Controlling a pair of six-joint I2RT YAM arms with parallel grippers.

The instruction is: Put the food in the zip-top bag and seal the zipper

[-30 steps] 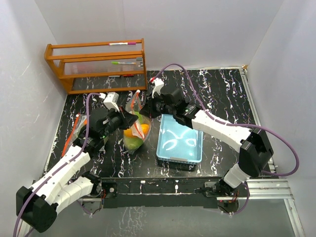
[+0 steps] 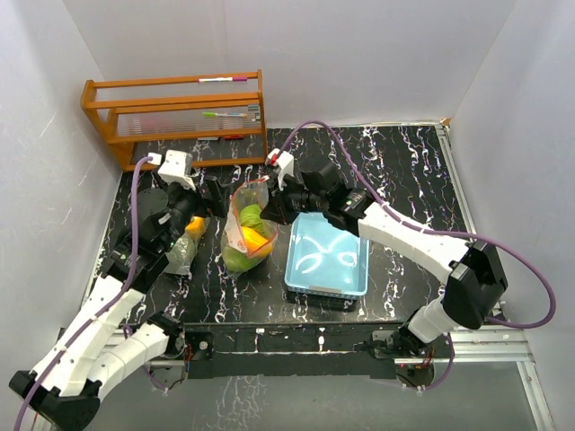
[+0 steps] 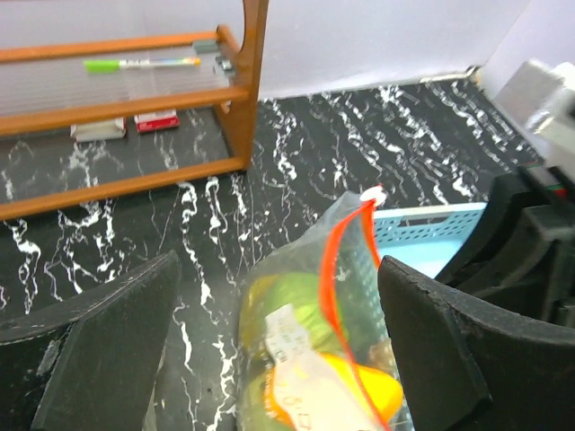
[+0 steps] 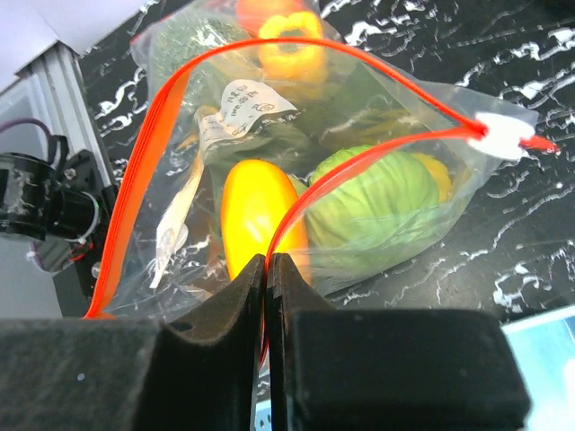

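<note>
A clear zip top bag [image 2: 232,256] with a red-orange zipper stands mouth up on the dark table. Inside it lie a yellow-orange food piece [image 4: 260,211] and a green cabbage-like one [image 4: 373,202]. In the right wrist view the mouth gapes, and the white slider [image 4: 503,135] sits at one end of the zipper. My right gripper [image 2: 275,215] is shut on the bag's zipper edge; the red strip [image 4: 267,269] runs between its fingers. My left gripper [image 2: 216,194] stands open beside the bag's left, its fingers [image 3: 108,346] wide apart with nothing gripped.
A blue tray [image 2: 328,256] lies right of the bag. Another filled clear bag [image 2: 182,256] is partly hidden under my left arm. A wooden rack [image 2: 180,103] stands at the back left. Clear table lies at the front and far right.
My left gripper has let go of the bag and moved left and back from its mouth. The bag's mouth has opened wider. The right gripper has hardly moved.
</note>
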